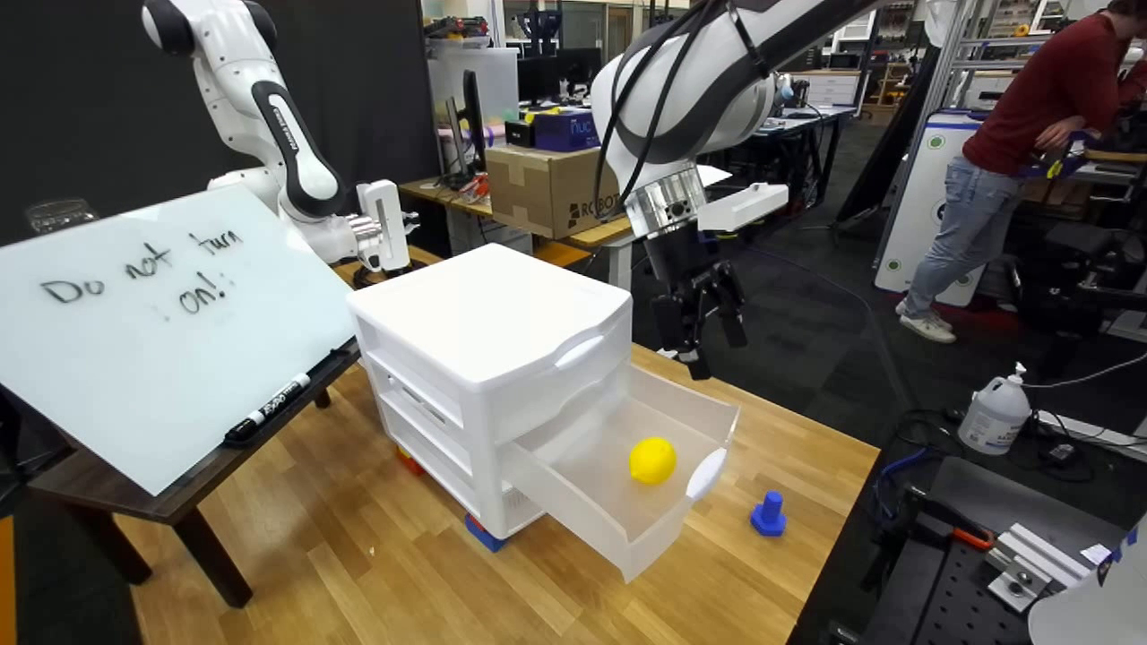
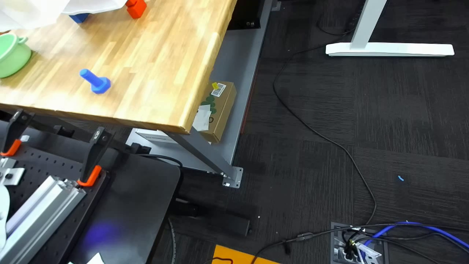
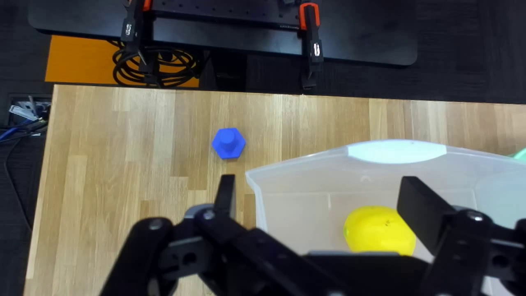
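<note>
In exterior view 1, my gripper (image 1: pixel 714 342) hangs in the air above the far side of the pulled-out drawer. Its fingers are spread wide open with nothing held between them. A yellow lemon-like object (image 1: pixel 652 460) lies on the floor of the translucent drawer (image 1: pixel 581 520), part of the white drawer unit (image 1: pixel 495 312). From the wrist, the yellow object (image 3: pixel 379 229) appears below, left of the right finger (image 3: pixel 421 212); its lower edge is hidden by the gripper body. A blue bolt (image 3: pixel 229 143) stands upright on the wooden table, outside the drawer.
A whiteboard (image 1: pixel 161 312) on a dark stand occupies the table's left side. A green pot (image 2: pixel 13 55) sits near the table edge. Table space around the bolt is clear. Another white arm (image 1: pixel 280 129) stands behind the whiteboard.
</note>
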